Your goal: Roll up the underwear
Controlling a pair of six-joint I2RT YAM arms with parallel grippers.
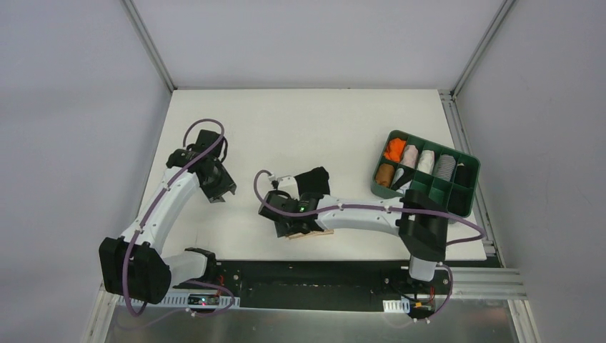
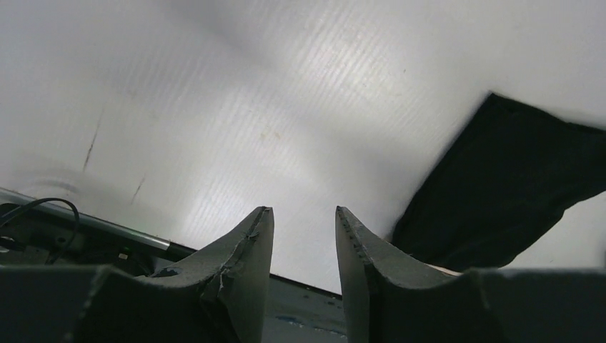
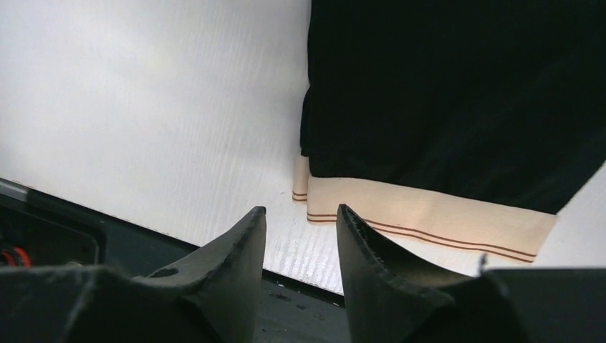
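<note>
Folded black underwear [image 1: 313, 181] lies flat on the table, partly covered by my right arm in the top view. Its beige waistband [image 3: 429, 214], with thin brown stripes, faces the table's front edge. My right gripper is part open over the waistband's left corner, one finger on either side in the image and no cloth visibly gripped. At left, my left gripper [image 1: 223, 199] hangs above bare table, away from the underwear. In the left wrist view its fingers [image 2: 250, 250] stand apart with nothing between them, and the black cloth [image 2: 500, 193] shows at the right.
A green divided box [image 1: 463, 204] stands at the right, holding several rolled cloths such as an orange roll [image 1: 394, 148]; some compartments are empty. The back of the white table [image 1: 300, 121] is clear, and its front edge runs close to the waistband.
</note>
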